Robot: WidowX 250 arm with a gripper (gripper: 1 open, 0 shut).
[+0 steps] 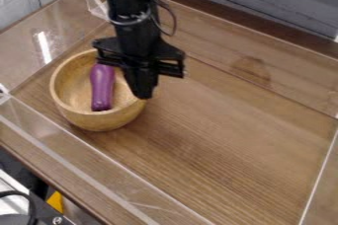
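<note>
A wooden bowl (122, 119) rests on the left of the wooden table, with a purple elongated object (102, 87) lying inside it near its middle. The black robot arm reaches down from the top, and its gripper (166, 69) is above the bowl's right rim, apart from the purple object. The fingertips are dark and small; nothing is visible held between them, and the gripper appears shut.
The wooden tabletop (238, 140) is clear to the right and front. White walls stand at the back and upper left. A cable and a small yellow item are at the lower left edge.
</note>
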